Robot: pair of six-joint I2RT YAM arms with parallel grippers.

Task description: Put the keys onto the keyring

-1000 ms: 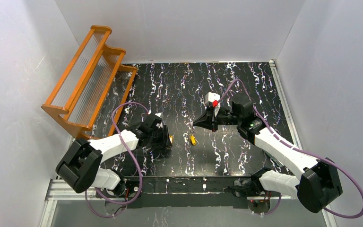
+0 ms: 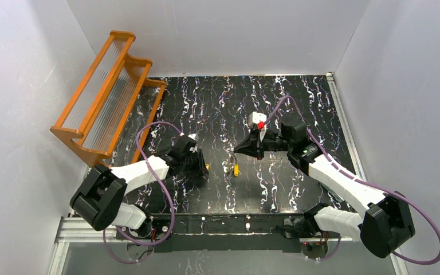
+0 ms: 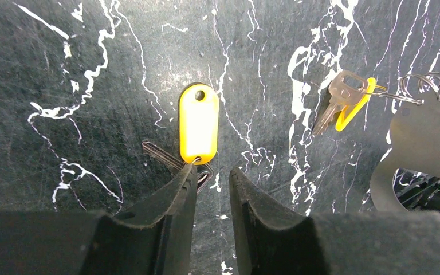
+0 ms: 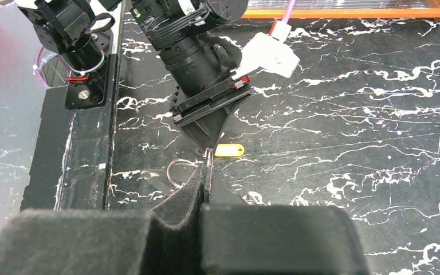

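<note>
A yellow tag (image 3: 199, 123) with a dark key (image 3: 163, 156) at its lower end lies on the marble-patterned surface. My left gripper stands part open just over that key, a clear gap between its fingertips and nothing seen gripped. My right gripper (image 2: 236, 152) is shut on the keyring, a grey metal plate (image 3: 421, 137) with several rings (image 3: 435, 86). From these rings hang another key (image 3: 338, 94) and a second yellow tag (image 3: 355, 106). In the right wrist view, one ring (image 4: 175, 172) shows beside the fingers, which hide the grip itself.
An orange wooden rack (image 2: 109, 94) with clear ribbed panels stands at the left. Purple cables (image 2: 169, 200) loop along both arms. The back and middle of the marble-patterned surface are clear.
The left arm has shifted slightly, staying low by its tag. The tag hanging below the right gripper has swung a little to the right. The right arm has stayed still.
</note>
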